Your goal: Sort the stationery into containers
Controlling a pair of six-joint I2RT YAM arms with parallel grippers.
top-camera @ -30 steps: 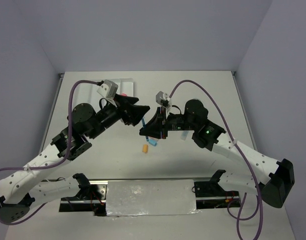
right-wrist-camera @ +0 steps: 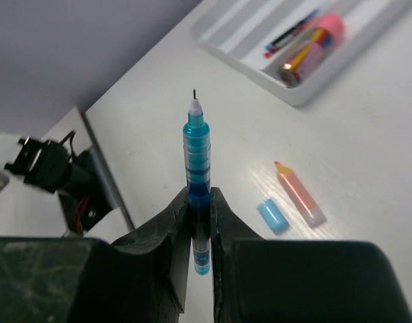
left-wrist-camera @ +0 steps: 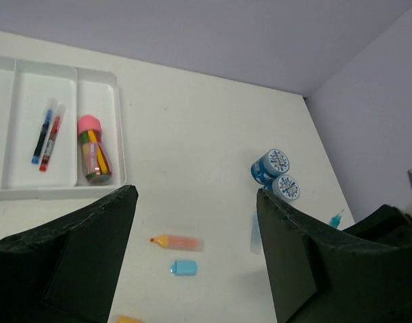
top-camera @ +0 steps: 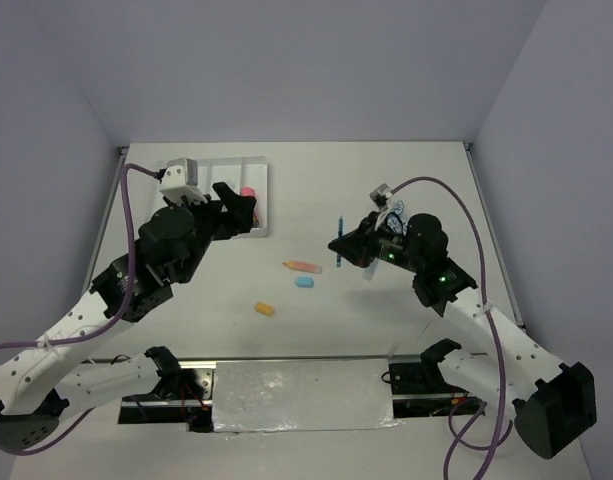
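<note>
My right gripper is shut on a blue pen point(right-wrist-camera: 196, 148), which stands upright between its fingers with the tip up. In the top view the pen point(top-camera: 339, 228) shows above the middle of the table. My left gripper is open with nothing between its fingers, and in the top view it hangs near the tray's right side. Below it on the table lie an orange marker point(left-wrist-camera: 181, 242), a small blue piece point(left-wrist-camera: 185, 268) and a yellow-orange piece point(top-camera: 264, 309). A white divided tray point(left-wrist-camera: 118, 138) stands at the back left.
Inside the tray are a blue pen point(left-wrist-camera: 42, 136), a red pen point(left-wrist-camera: 51, 142) and a pink-capped bottle point(left-wrist-camera: 90, 151) holding coloured sticks. Two blue jars point(left-wrist-camera: 276, 160) stand to the right, beside a pale flat strip point(left-wrist-camera: 255, 233). Free table lies behind the orange marker.
My right gripper has moved right with the blue pen, away from the left one. The left gripper has drawn back left. The yellow-orange piece has shifted left and slightly toward the front.
</note>
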